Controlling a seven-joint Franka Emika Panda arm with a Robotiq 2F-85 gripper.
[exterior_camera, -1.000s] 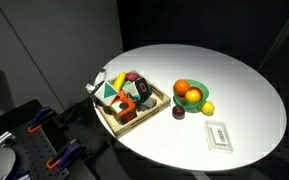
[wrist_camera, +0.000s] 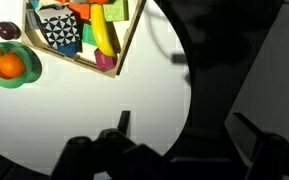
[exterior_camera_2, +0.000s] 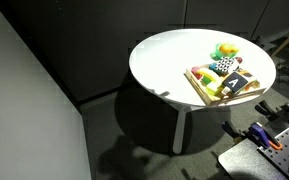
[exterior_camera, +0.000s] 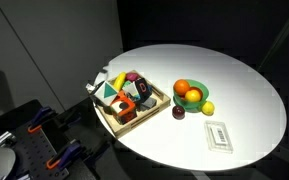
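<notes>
My gripper shows in the wrist view with its two dark fingers spread wide apart. Only white tabletop and dark floor show in the gap. A wooden tray (wrist_camera: 118, 66) full of toys lies beyond it, toward the top of that view. Inside are a yellow banana (wrist_camera: 102, 30), a checkered block (wrist_camera: 60, 29) and a magenta piece (wrist_camera: 105, 60). Exterior view 1 also shows an orange-red piece (exterior_camera: 122, 106) and a block with a green triangle (exterior_camera: 106, 93) in the tray. A green bowl (exterior_camera: 203, 93) holding orange fruit stands apart from the tray.
A yellow lemon (exterior_camera: 208, 108) and a dark round fruit (exterior_camera: 179, 112) lie beside the bowl. A flat white rectangle (exterior_camera: 217, 137) rests near the right side. Much of the round white table (exterior_camera_2: 159, 55) is bare, and its curved edge drops to dark floor.
</notes>
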